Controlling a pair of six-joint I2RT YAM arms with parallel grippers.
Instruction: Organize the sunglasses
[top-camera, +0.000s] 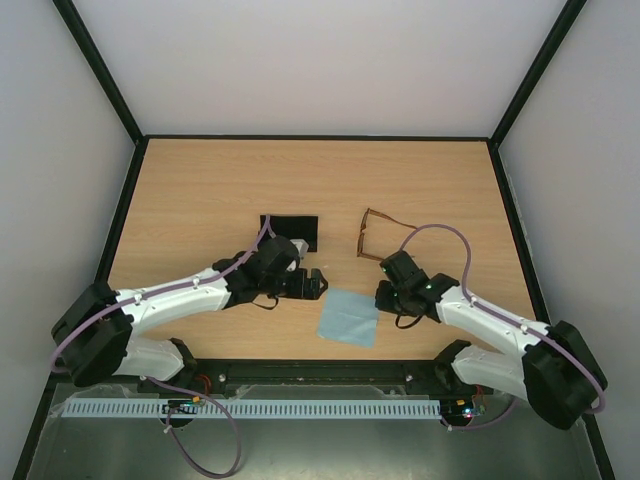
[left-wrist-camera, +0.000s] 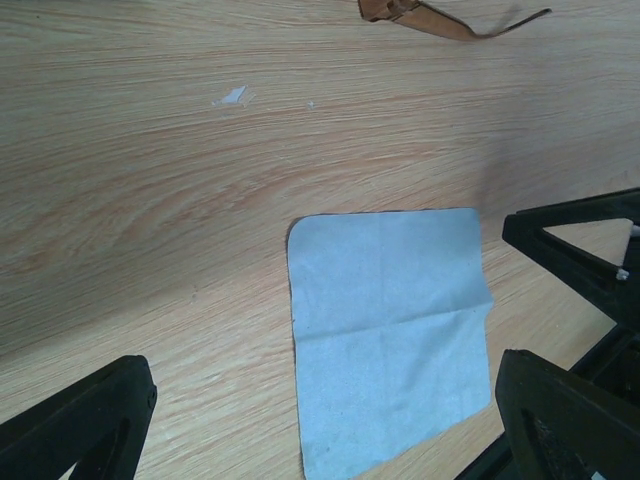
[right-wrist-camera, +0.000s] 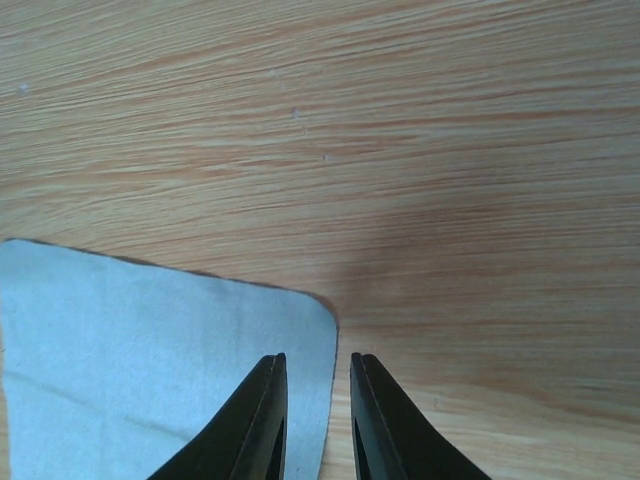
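Observation:
Brown-framed sunglasses (top-camera: 362, 235) lie on the table with their arms unfolded, and part of the brown frame (left-wrist-camera: 435, 18) shows at the top of the left wrist view. A light blue cloth (top-camera: 348, 318) lies flat near the front edge. At its left side my left gripper (top-camera: 322, 284) stands open, nothing between its fingers. Above the cloth's far right corner is my right gripper, its fingertips a small gap apart and empty. The black case (top-camera: 290, 231) sits behind the left arm, which partly covers it.
The wooden table (top-camera: 200, 190) is free across its back and far left. Both grippers stand close together around the cloth. A dark frame edge runs around the tabletop.

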